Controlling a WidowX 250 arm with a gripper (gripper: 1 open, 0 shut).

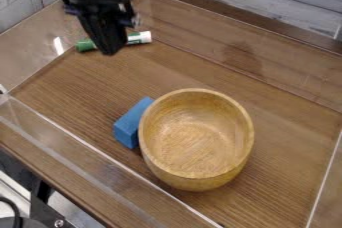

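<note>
My gripper [102, 34] hangs over the upper left of the wooden table, shut, with nothing seen between its fingers. Below and to its right, a blue block [131, 122] lies against the left side of a large yellow bowl [197, 169], which is empty. A small green and white object [134, 38] lies on the table beside the gripper, partly hidden by it.
The wooden table [254, 52] has clear room across the right and upper middle, and around the left middle. A pale edge runs along the table's left side, and cables show at the lower left corner.
</note>
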